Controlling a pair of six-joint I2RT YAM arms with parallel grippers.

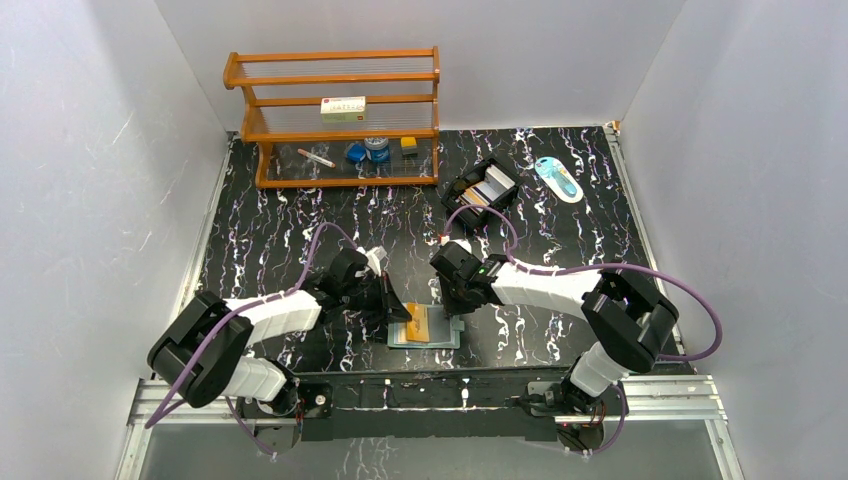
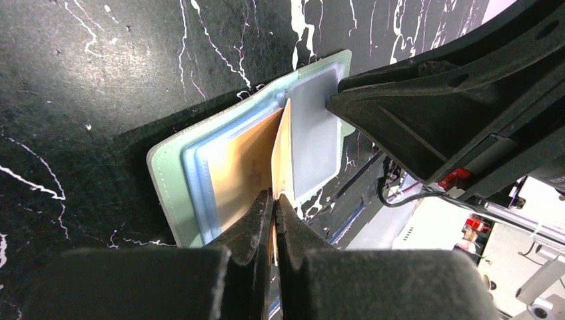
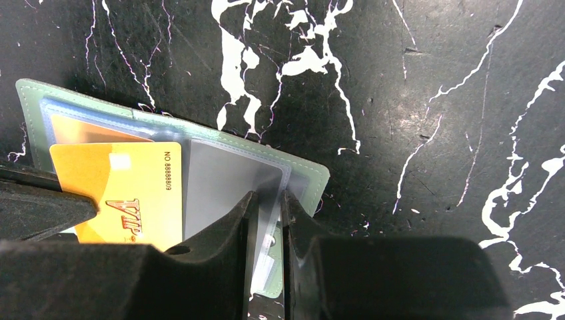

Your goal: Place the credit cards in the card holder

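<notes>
The pale green card holder (image 1: 393,343) lies open on the table, its clear sleeves showing in both wrist views. A yellow card is tilted up over it, seen nearly edge-on in the left wrist view. My left gripper is shut on this card, whose thin edge shows between the fingertips. An orange card face (image 2: 243,167) lies flat in the holder beside it. At the holder's other end my right gripper is shut on the edge of a clear sleeve (image 3: 230,175); the exact depth of its hold is hidden.
A black box (image 1: 503,203) with several cards stands farther back. Beside it lies a blue-and-white package (image 1: 558,180). At the back left is a wooden rack (image 1: 345,182) with small items.
</notes>
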